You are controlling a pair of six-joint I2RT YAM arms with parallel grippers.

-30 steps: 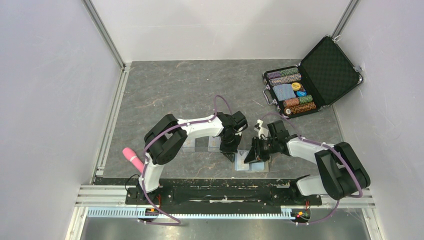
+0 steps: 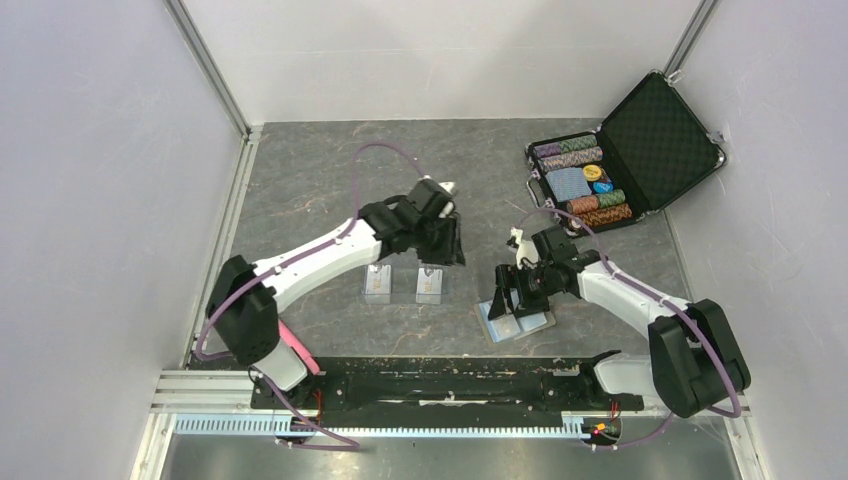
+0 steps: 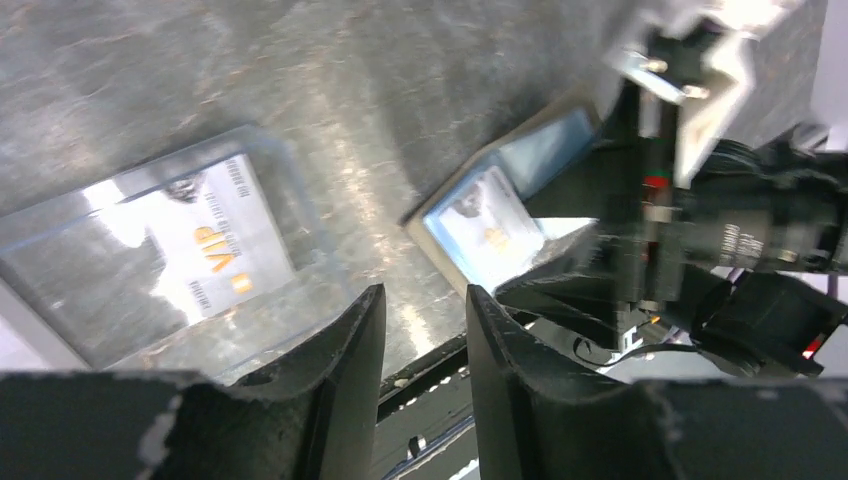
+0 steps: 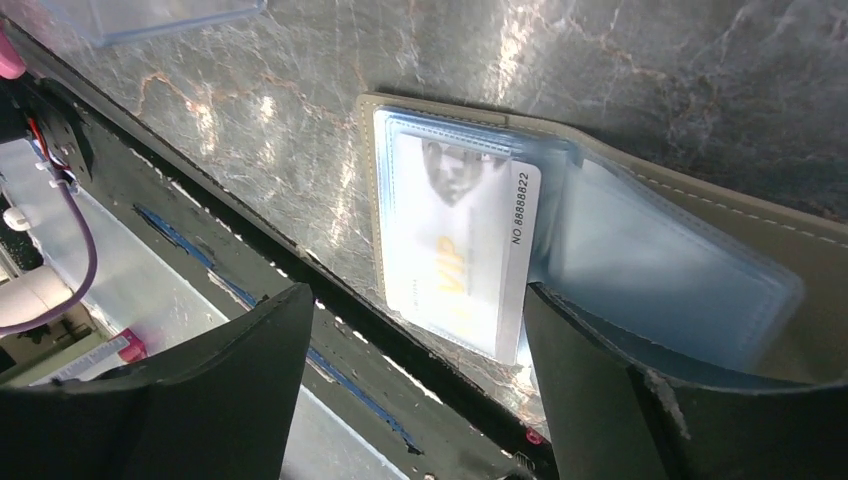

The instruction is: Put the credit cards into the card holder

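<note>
The brown card holder (image 2: pixel 545 322) lies spread open near the front edge, slightly rotated. In its left clear pocket sits a white VIP card (image 4: pixel 455 235), mostly under the plastic, its numbered edge strip showing outside. The other pocket (image 4: pixel 670 265) looks empty. Low over the holder stands my right gripper, open, one finger (image 4: pixel 560 325) close by the card's numbered edge; whether they touch I cannot tell. My left gripper hangs open and empty, up and left of the holder. Another VIP card (image 3: pixel 222 240) rests in a clear tray (image 3: pixel 310 215).
Left of centre is one long clear tray, with a card at the left end and one (image 2: pixel 378 297) at the right. An open black case (image 2: pixel 640 175) of poker chips stands at the back right. A pink object (image 2: pixel 298 347) lies by the left arm's base. The back left of the table is clear.
My left gripper has moved up and left, away from the holder. The right gripper has shifted slightly right, and the holder has slid right and turned a little.
</note>
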